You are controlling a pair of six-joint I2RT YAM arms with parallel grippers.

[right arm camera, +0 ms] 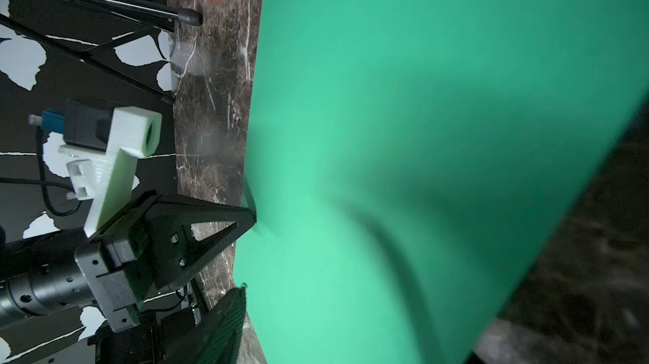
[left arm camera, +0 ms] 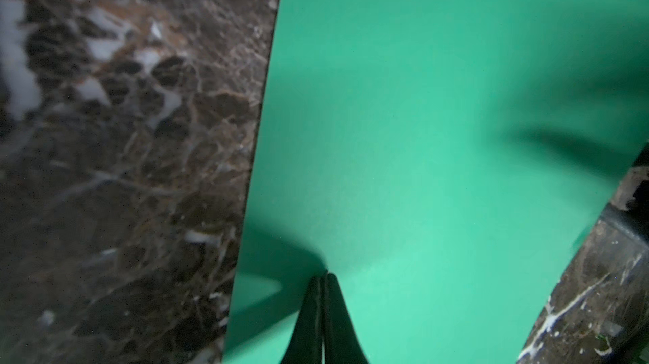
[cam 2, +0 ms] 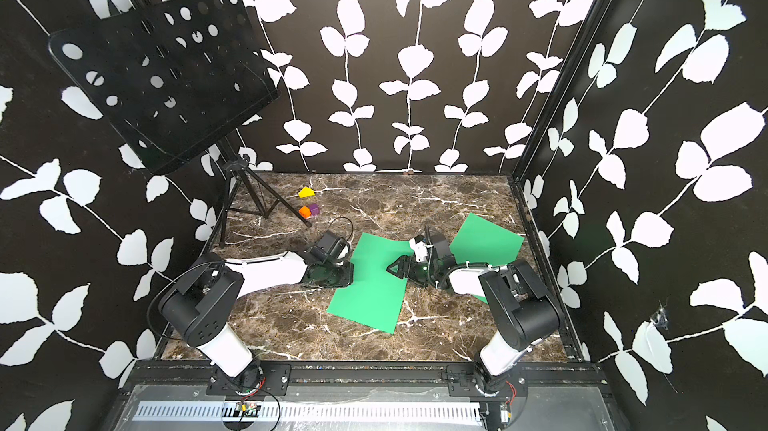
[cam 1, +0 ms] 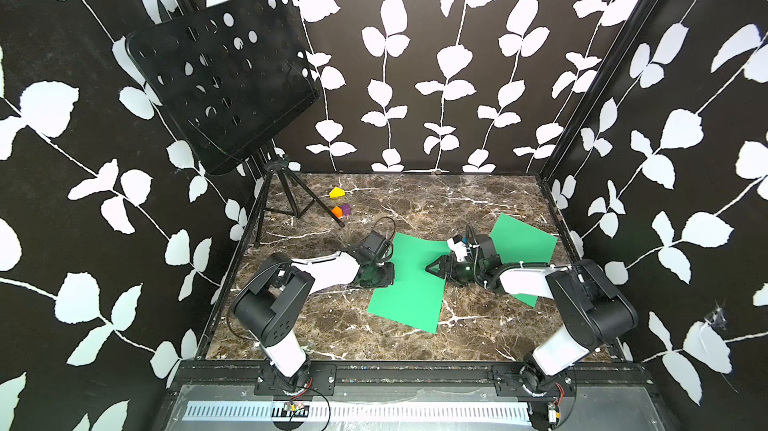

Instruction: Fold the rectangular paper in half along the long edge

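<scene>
A green paper (cam 1: 412, 287) lies on the marble table between my two arms, spread flat in the right wrist view. My left gripper is shut, no paper between its fingers; its tips touch or hover just over the sheet close to its left edge. The right wrist view shows that left gripper at the same edge from the side. My right gripper (cam 1: 436, 269) stands open over the sheet's right side, one dark finger (right arm camera: 226, 320) low in its own view and the other barely showing at the bottom.
A second green sheet (cam 1: 520, 240) lies under the right arm. Yellow (cam 1: 337, 192), orange (cam 1: 337, 211) and purple (cam 1: 346, 209) blocks sit at the back left, near a black tripod stand (cam 1: 277, 165). The front of the table is bare.
</scene>
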